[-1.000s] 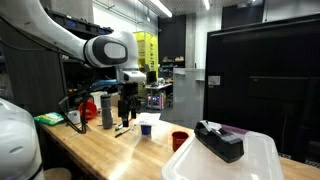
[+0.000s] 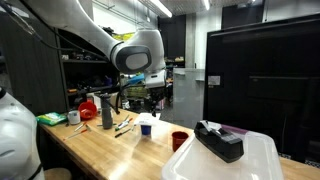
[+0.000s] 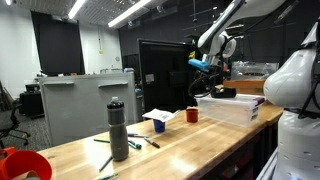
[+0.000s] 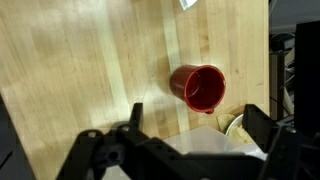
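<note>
My gripper stands open above the table, its two dark fingers [image 4: 123,132] apart with nothing between them. A red mug [image 4: 197,88] appears below and between the fingers in the wrist view, well clear of them. In exterior view 1 that red mug [image 2: 180,142] is upright beside a pale bin [image 2: 240,160], to the right of the gripper [image 2: 154,101]. A blue cup [image 2: 146,130] sits further left, near something white. Exterior view 2 shows the blue cup [image 3: 159,126] and the red mug [image 3: 192,115] standing apart.
The bin holds a black object [image 2: 219,142]. A dark flask [image 3: 118,130] stands on the table with several thin utensils [image 3: 103,163] around it. Another red container [image 3: 25,165] is at the near left. Bare wood [image 2: 125,160] lies in front of the blue cup.
In exterior view 1 the arm has swung to the right and risen somewhat, taking the open gripper from the flask's side past the blue cup. The cup, mug and bin look unmoved.
</note>
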